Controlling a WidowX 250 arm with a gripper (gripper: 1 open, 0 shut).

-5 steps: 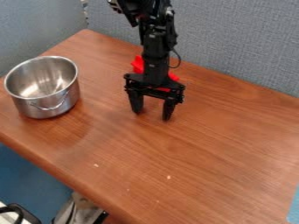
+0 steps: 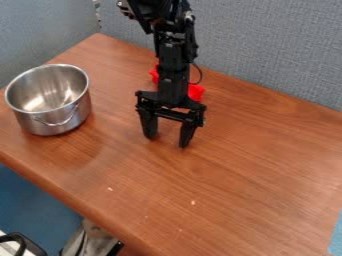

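My black gripper [image 2: 167, 136] hangs low over the middle of the wooden table, its fingers apart with bare wood visible between them. Right behind it sits a red object [image 2: 195, 91], mostly hidden by the arm, so its shape is unclear. To the left stands a steel pot [image 2: 48, 96] with side handles, upright and apart from the gripper.
The wooden table [image 2: 247, 185] is clear at the front and right. Grey padded walls [image 2: 274, 50] rise behind it. Cables and part of a stand [image 2: 87, 245] lie below the near left edge.
My gripper has shifted slightly to the left and toward the near side over the last second. The pot and the red object have not visibly moved.
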